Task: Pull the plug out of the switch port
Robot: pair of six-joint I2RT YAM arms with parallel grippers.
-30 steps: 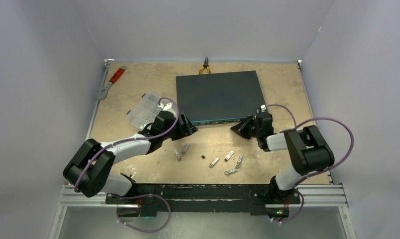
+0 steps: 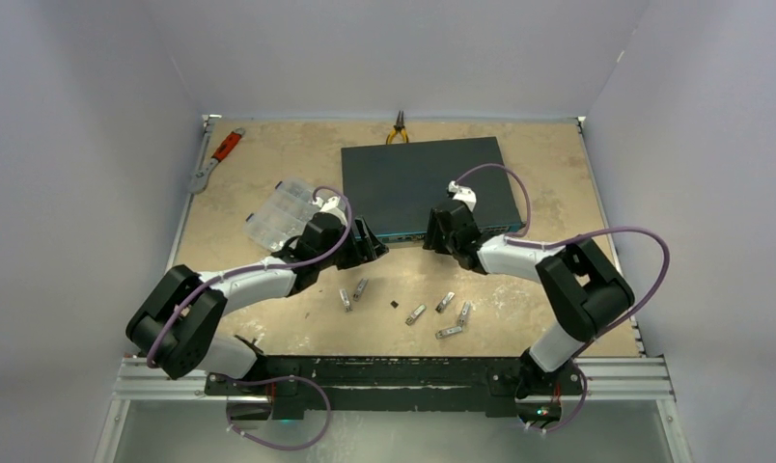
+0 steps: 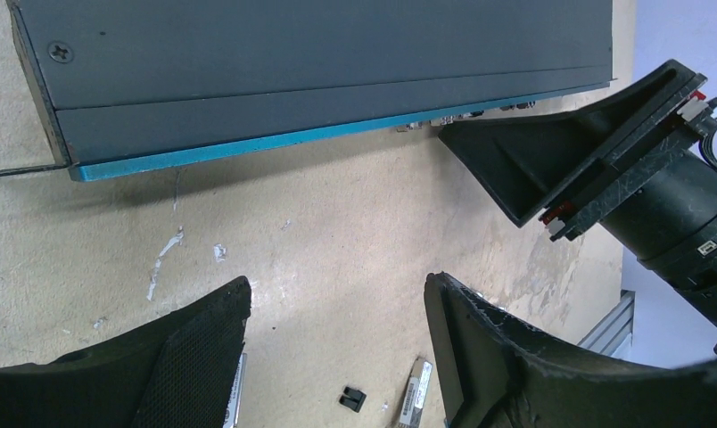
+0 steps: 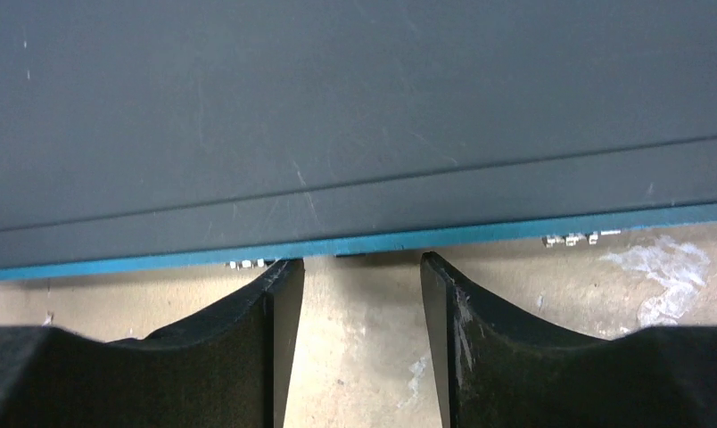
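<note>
The switch (image 2: 418,178) is a flat dark box with a blue front edge. In the right wrist view, a small dark piece (image 4: 350,257) peeks out under that edge, between the fingers of my right gripper; whether it is the plug I cannot tell. Those fingers are apart and touch nothing that I can see between them. My left gripper hangs in front of the switch's left part, open and empty. The port faces are hidden beneath the overhanging edge.
Small metal ends (image 4: 569,239) stick out under the switch edge. Several silver modules (image 2: 416,314) and a small black cap (image 3: 352,399) lie on the table in front. A clear box (image 2: 280,214) stands left, pliers (image 2: 398,128) behind, a red-handled tool (image 2: 228,145) at far left.
My right gripper has moved leftward along the switch's front edge and slightly toward the back, turning as it went. The left arm has shifted only slightly. The switch has not moved.
</note>
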